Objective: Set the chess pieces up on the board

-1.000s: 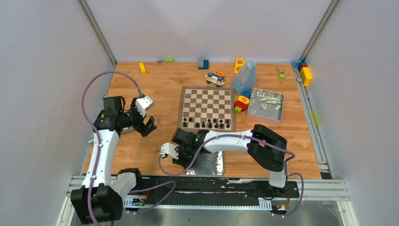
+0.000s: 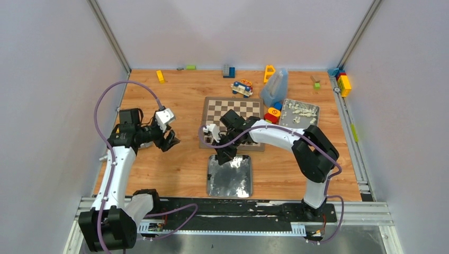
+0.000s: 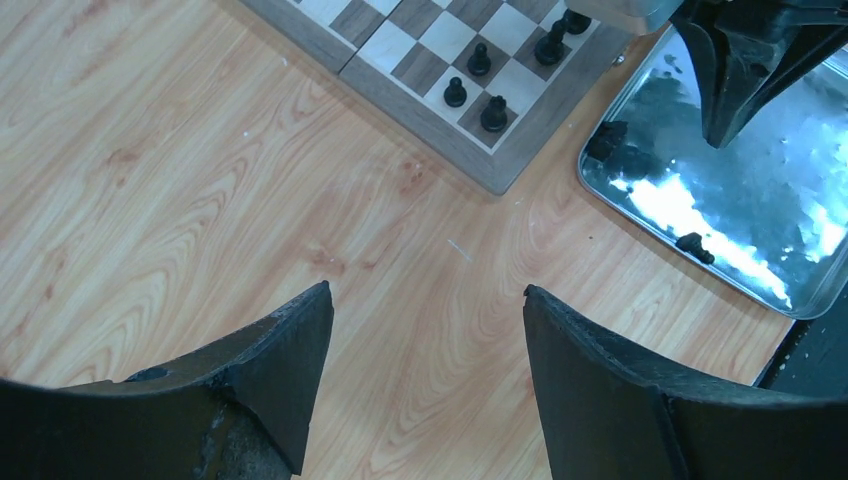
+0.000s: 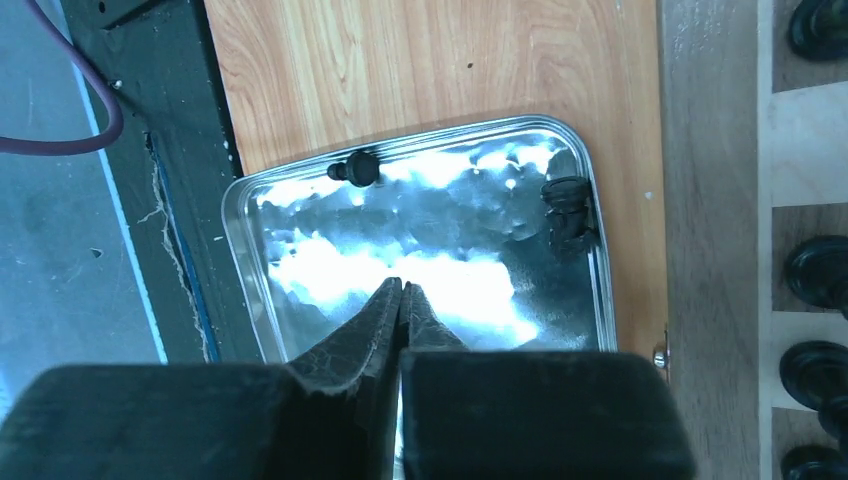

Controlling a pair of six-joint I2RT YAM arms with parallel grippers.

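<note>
The chessboard [image 2: 233, 105] is partly hidden by the right arm. Black pieces stand along its near side, among them a pawn [image 3: 455, 92] in the left wrist view. My right gripper is shut, nothing seen between its fingertips, over the steel tray [image 2: 229, 182]. A small black piece [image 4: 362, 170] lies on the tray by its rim, and a dark clump of pieces [image 4: 568, 215] by the board-side rim. My left gripper is open and empty over bare wood, left of the board.
A box of white pieces [image 2: 299, 111] sits at the right, beside colored blocks [image 2: 273, 113] and a blue bag [image 2: 276, 87]. A toy car [image 2: 241, 89] stands behind the board. The table's left part is clear.
My right gripper missed the small black piece by the tray's rim and closed on nothing. My right arm has risen from low over the tray toward the board, now covering part of it. My left gripper has shifted slightly to the right.
</note>
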